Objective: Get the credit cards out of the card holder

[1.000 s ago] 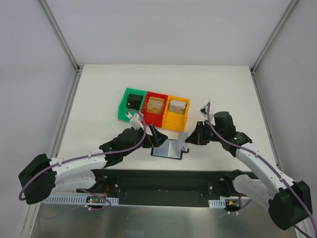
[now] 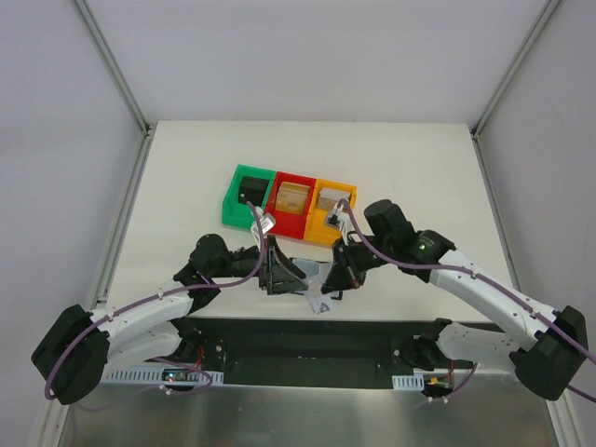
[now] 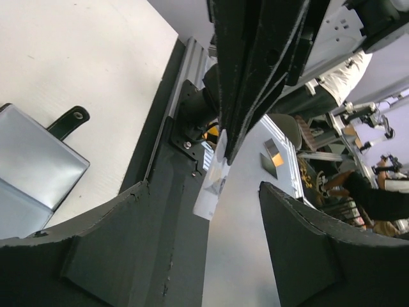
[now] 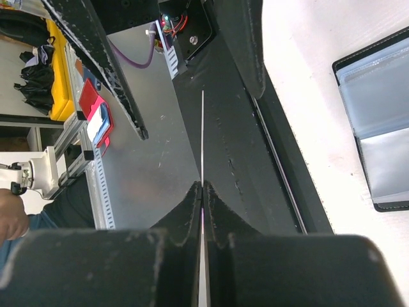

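Observation:
A pale, partly see-through card [image 2: 318, 300] hangs from my right gripper [image 2: 333, 281], which is shut on it above the table's front edge. In the right wrist view the card [image 4: 202, 141] stands edge-on, a thin line rising from the closed fingertips. My left gripper is open around that card [image 3: 208, 195], one finger on each side with gaps showing. The black card holder with clear sleeves [image 4: 377, 128] lies opened flat on the table, its strap [image 3: 69, 121] sticking out. From above, both grippers partly cover the holder [image 2: 305, 264].
Behind the grippers stand a green bin [image 2: 235, 212] with black things in it, a red bin [image 2: 285, 224] with brown boxes and an orange bin [image 2: 324, 229] with a greyish stack. Free white table [image 2: 410, 168] lies right of them.
The right gripper has moved left and toward the front edge, carrying the card. My left gripper has come to it from the holder's left side and now straddles the card, fingers apart.

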